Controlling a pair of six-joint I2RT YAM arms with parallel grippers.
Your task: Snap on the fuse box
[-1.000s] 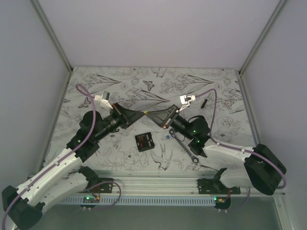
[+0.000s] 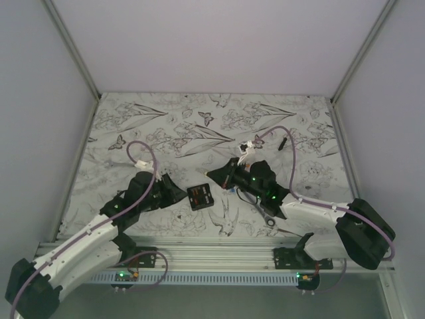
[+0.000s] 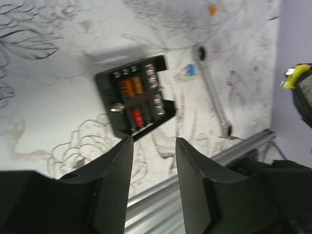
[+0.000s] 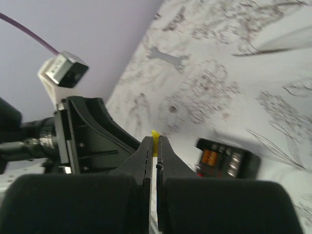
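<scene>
A black fuse box [image 2: 200, 197], holding orange and red fuses and metal parts [image 3: 137, 97], lies on the patterned table between my grippers. My left gripper [image 2: 178, 194] is just left of it; its fingers stand a little apart in the left wrist view, with nothing seen between them. My right gripper [image 2: 214, 175] is above and right of the box, shut on a small yellow piece [image 4: 155, 141] at its fingertips.
A wrench and [image 3: 212, 92] a small blue piece [image 3: 190, 69] lie right of the box, another wrench left of it. A dark pen-like item [image 2: 282, 144] lies farther back. The back of the table is otherwise clear.
The two grippers, earlier meeting tip to tip at the yellow piece, are now apart. My left gripper has moved down and left; my right gripper has moved slightly right and down with the yellow piece.
</scene>
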